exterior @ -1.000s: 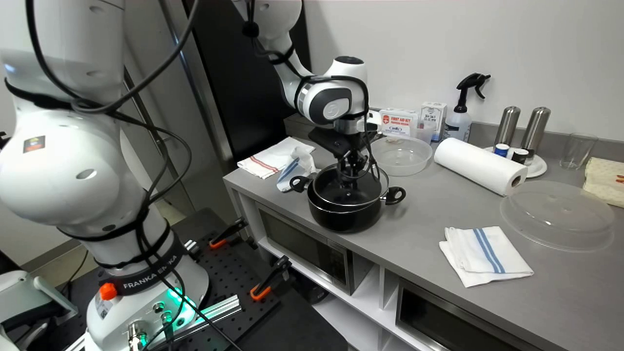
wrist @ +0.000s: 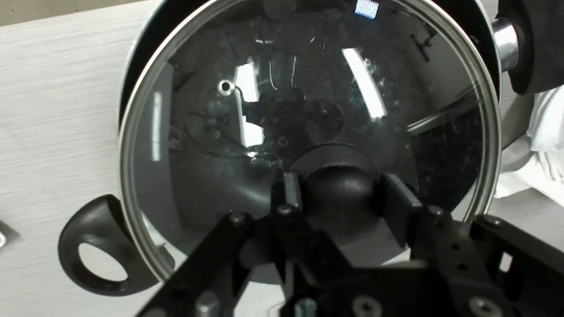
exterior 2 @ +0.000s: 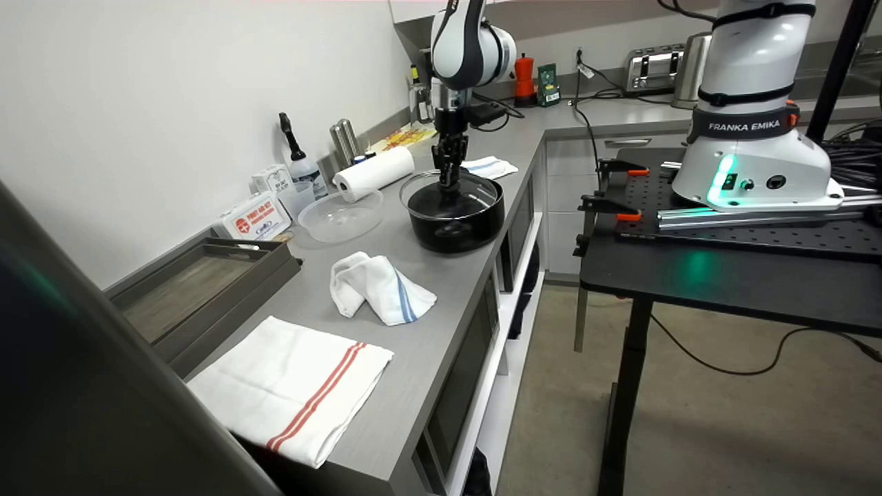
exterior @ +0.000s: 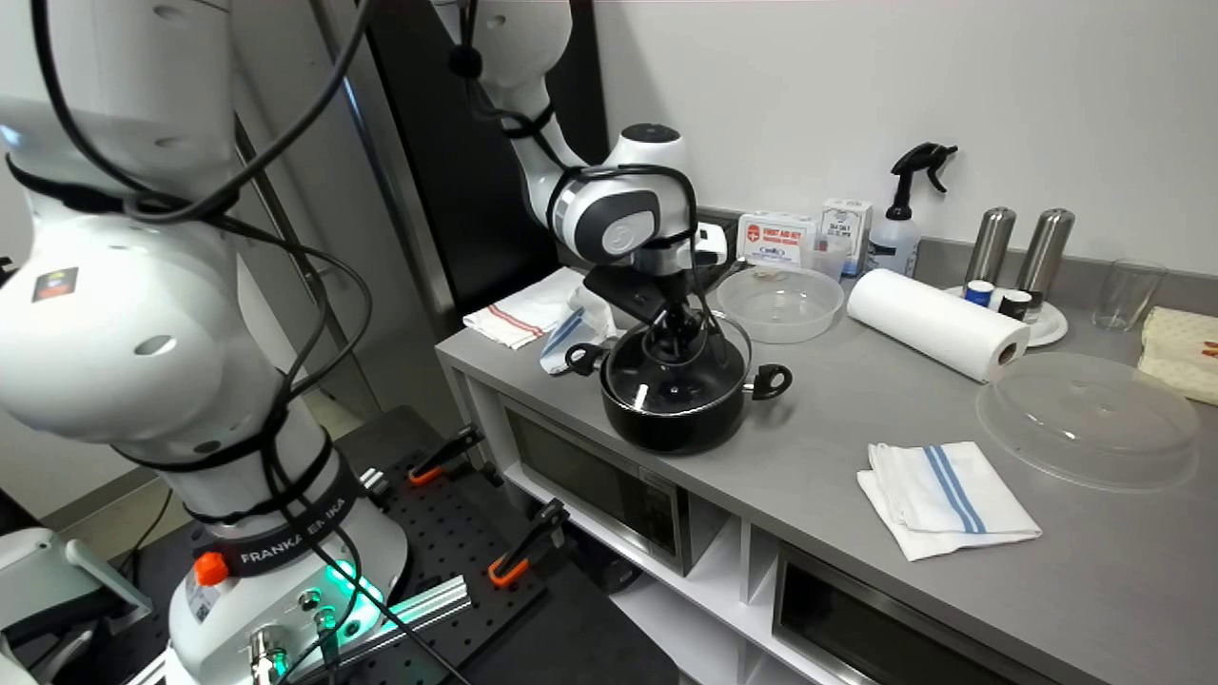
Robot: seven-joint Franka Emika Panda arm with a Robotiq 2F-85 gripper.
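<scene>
A black pot with two side handles stands near the counter's front edge. Over its mouth is a glass lid with a metal rim. The lid sits off-centre, its rim reaching past the pot's wall-side edge in exterior view 2, where it looks slightly tilted. My gripper is shut on the lid's round black knob, one finger on each side of it. From the exterior views the knob is mostly hidden by the fingers. I cannot tell how much of the rim rests on the pot.
Crumpled in front of the pot in exterior view 2 is a blue-striped towel, with a red-striped towel nearer that camera. A clear plastic bowl and a paper towel roll lie toward the wall. Counter right of the pot holds a folded blue-striped towel and a clear plastic lid.
My gripper and the lid have moved down and slightly left and forward in exterior view 1, bringing the lid lower over the pot. The pot has not moved.
</scene>
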